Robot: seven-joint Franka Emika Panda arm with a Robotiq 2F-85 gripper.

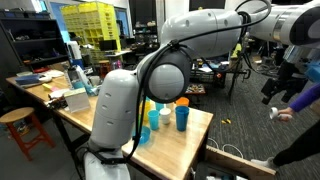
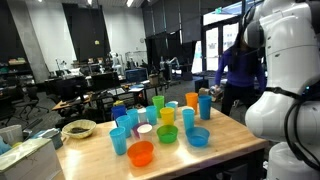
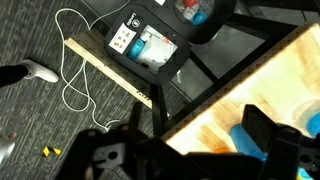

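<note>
My gripper shows at the bottom of the wrist view, its dark fingers wide apart and nothing held between them. It hangs over the table's edge, with dark floor and a black bin below. Cups and bowls crowd the wooden table (image 2: 95,158): a tall blue cup (image 2: 204,106), an orange cup (image 2: 192,100), a yellow cup (image 2: 167,115), a green bowl (image 2: 167,133), a blue bowl (image 2: 198,137) and an orange bowl (image 2: 140,154). Part of a blue cup (image 3: 243,140) shows beside my right finger.
Red and blue things lie in the black bin (image 3: 172,18) beyond the table edge. A wicker basket (image 2: 78,129) and a white box (image 2: 30,160) stand at the table's left. One person (image 1: 300,100) in dark clothes is at the right, near the arm.
</note>
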